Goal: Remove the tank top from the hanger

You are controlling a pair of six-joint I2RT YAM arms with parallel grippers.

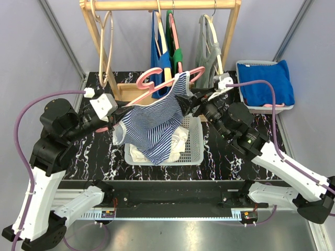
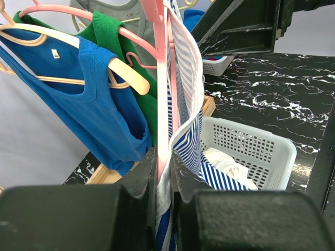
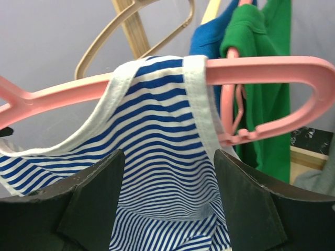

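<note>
The blue-and-white striped tank top [image 1: 154, 123] hangs from a pink hanger [image 1: 170, 82] above the middle of the table. In the left wrist view, my left gripper is shut on the pink hanger and the white-edged cloth beside it. One strap still loops over the hanger's right part, as the right wrist view shows, where the striped cloth [image 3: 157, 130] spans the gap between the fingers. My right gripper stands open at the right side of the top, its fingers in front of the cloth, not closed on it.
Behind stands a wooden rack [image 1: 167, 4] with blue, green and grey tops on hangers and an empty hanger at left. Below the striped top is a grey basket [image 1: 194, 138] holding white cloth. A second basket [image 1: 256, 111] with a blue cloth sits at back right.
</note>
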